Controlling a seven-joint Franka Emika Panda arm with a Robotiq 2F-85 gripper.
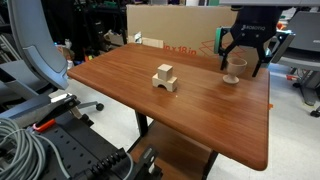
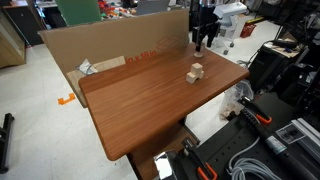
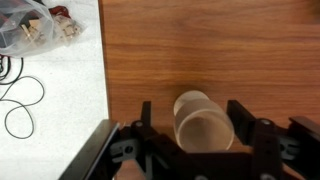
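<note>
A pale cup with a narrow stem and wide foot stands upright near the table's far right edge. My gripper reaches down over it, pointing downward, with one finger on each side of the cup. From the wrist, the round rim of the cup shows between the fingers; the right finger is close against it, while a clear gap separates the left finger. The fingers are part open. Whether the right finger touches the cup cannot be told.
Small light wooden blocks are stacked toward the table's middle. A cardboard panel stands along the back edge. Bare wooden tabletop spreads away from the cup. Clear bags with small items lie beyond the edge.
</note>
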